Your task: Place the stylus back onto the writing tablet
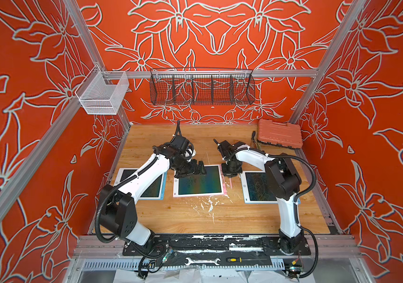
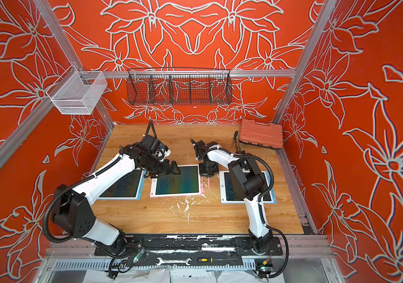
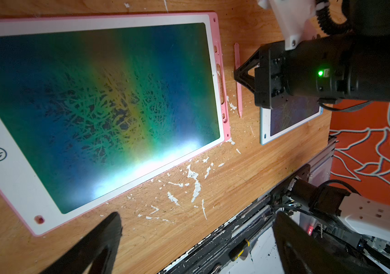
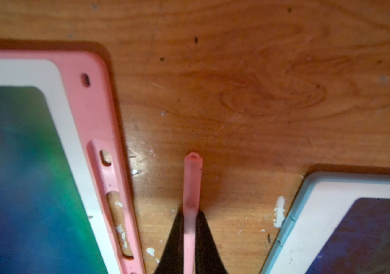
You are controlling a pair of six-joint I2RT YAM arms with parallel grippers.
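Observation:
The pink stylus [image 4: 192, 182] is a thin stick running between the black fingers of my right gripper, which are shut on it. In the left wrist view the stylus [image 3: 239, 100] is low at or just above the wood, parallel to the right side of the pink-edged writing tablet [image 3: 219, 73] but apart from it. That side has a slotted pink groove [image 4: 97, 159], with no stylus in it. Above the tablet hovers my left gripper, its fingers wide apart and nothing between them.
A blue-edged tablet [image 4: 341, 185] lies right of the stylus, another tablet [image 1: 162, 186] at the left. At the back right are a red case [image 1: 279, 133] and a dark-handled tool [image 1: 253, 136]. Bare wood shows behind the tablets and in front of them.

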